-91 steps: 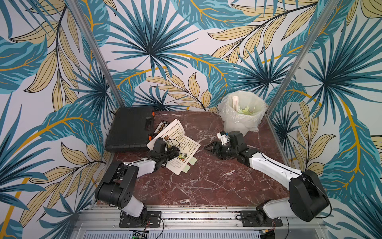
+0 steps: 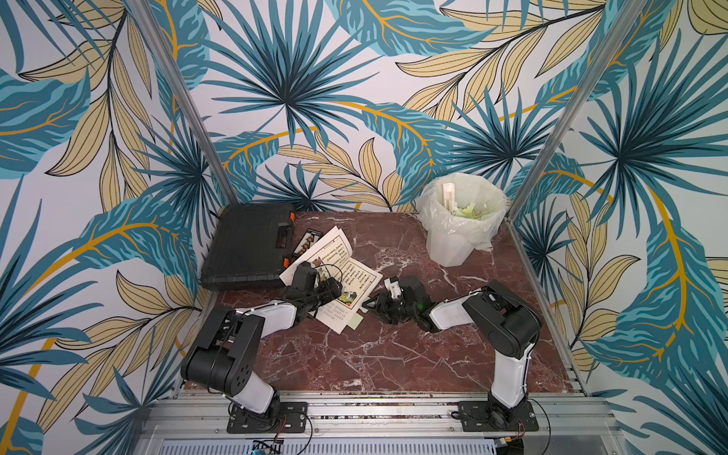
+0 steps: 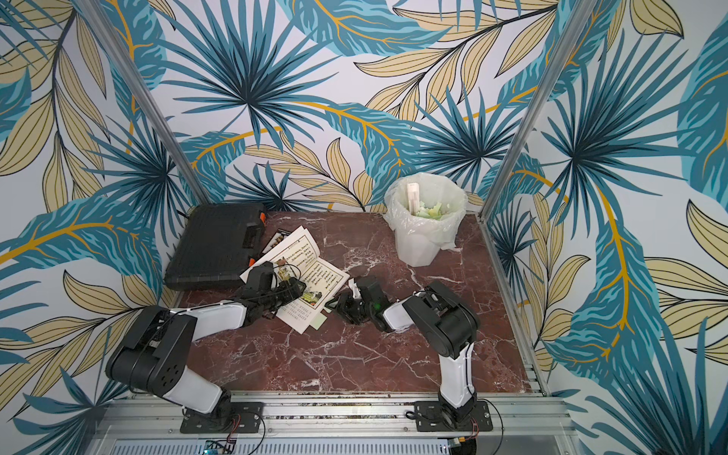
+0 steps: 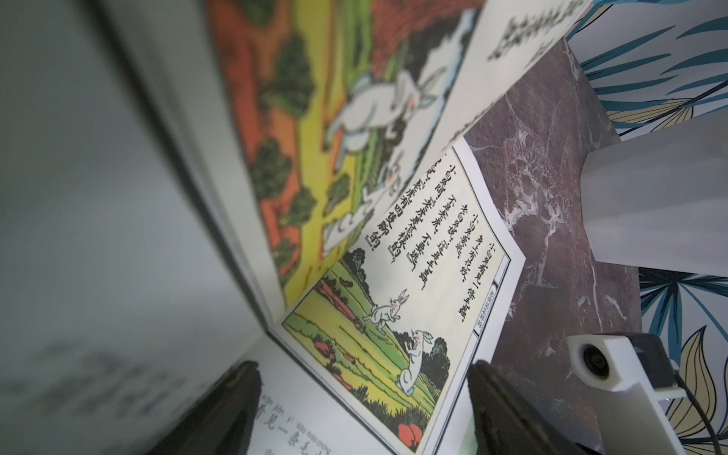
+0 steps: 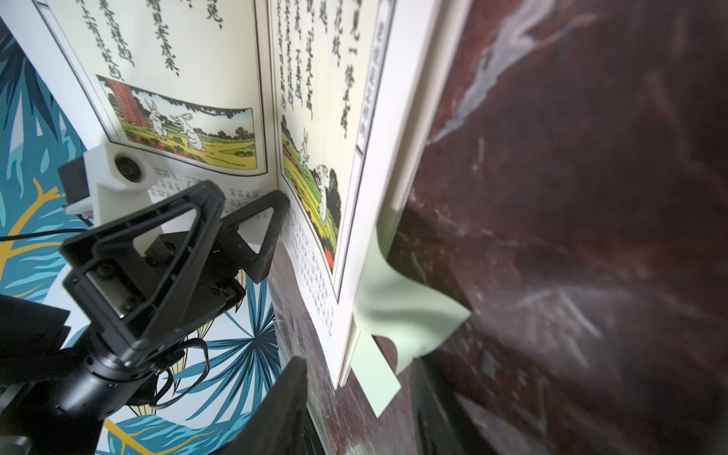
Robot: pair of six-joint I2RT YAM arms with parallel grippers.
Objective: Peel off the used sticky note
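Note:
An open picture book (image 2: 352,276) lies on the marble table. A pale green sticky note (image 5: 402,311) sticks out, curled, from the book's right edge, with a second tab below it. My left gripper (image 3: 292,289) is over the book, its fingers apart above the pages in the left wrist view. My right gripper is just right of the book, its fingers apart and close to the note's lower end, with nothing visibly held.
A black case (image 2: 246,242) lies at the back left, beside a small dark item. A lined bin (image 2: 455,242) holding scraps stands at the back right. The table's front is clear.
My right arm has folded in and moved left and toward the front, reaching the book's edge by the note. The left arm looks unchanged.

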